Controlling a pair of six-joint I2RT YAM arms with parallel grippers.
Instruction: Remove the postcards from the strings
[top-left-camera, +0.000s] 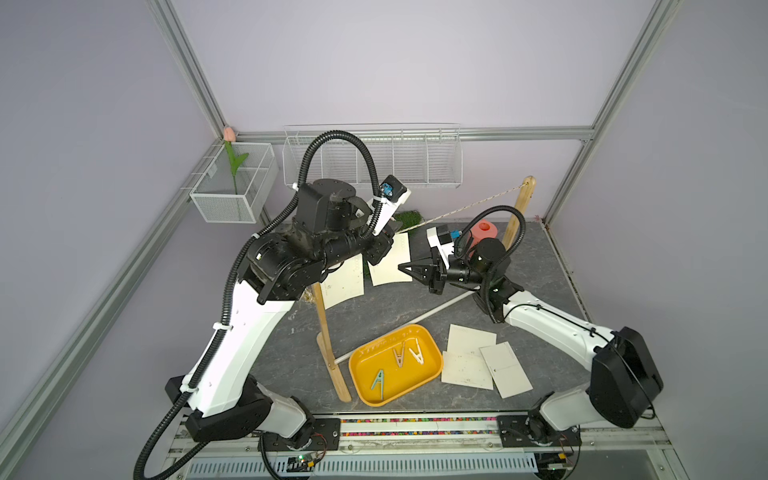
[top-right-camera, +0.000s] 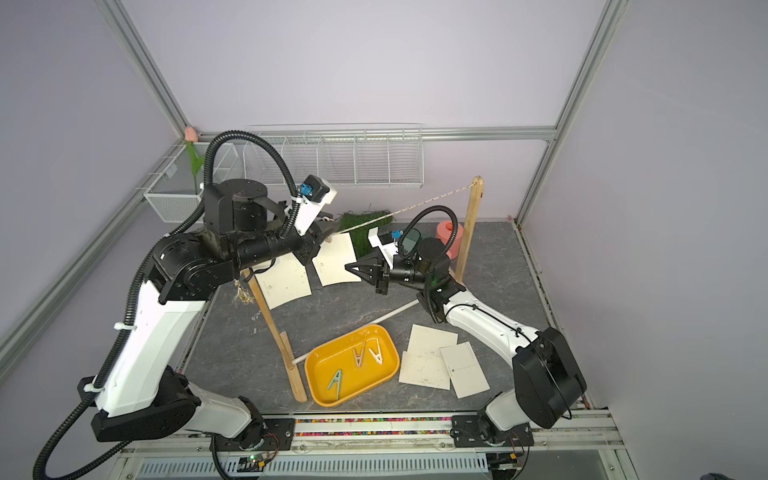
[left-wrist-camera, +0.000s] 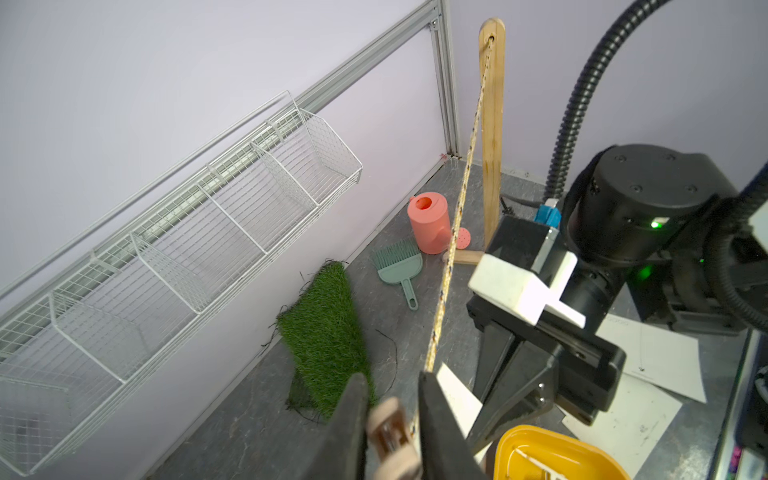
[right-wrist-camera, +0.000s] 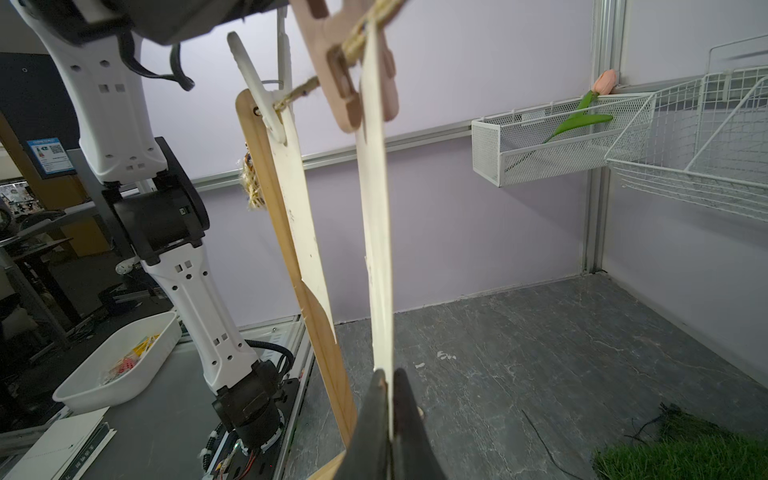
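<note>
A string (left-wrist-camera: 446, 288) runs between two wooden posts (top-left-camera: 524, 192). Two cream postcards (top-left-camera: 342, 280) (right-wrist-camera: 376, 240) hang from it by clothespins (right-wrist-camera: 344, 96). My left gripper is at the string with its fingers around a wooden clothespin (left-wrist-camera: 392, 432); how firmly is unclear. My right gripper is shut on the lower edge of the nearer postcard, seen edge-on between its fingers. A second, white clothespin (right-wrist-camera: 264, 88) holds the farther card.
A yellow tray (top-left-camera: 396, 384) with several clothespins stands at the front, loose cards (top-left-camera: 504, 372) to its right. Wire baskets (top-left-camera: 372, 156) hang on the back wall; a pink watering can (left-wrist-camera: 428, 224) stands behind.
</note>
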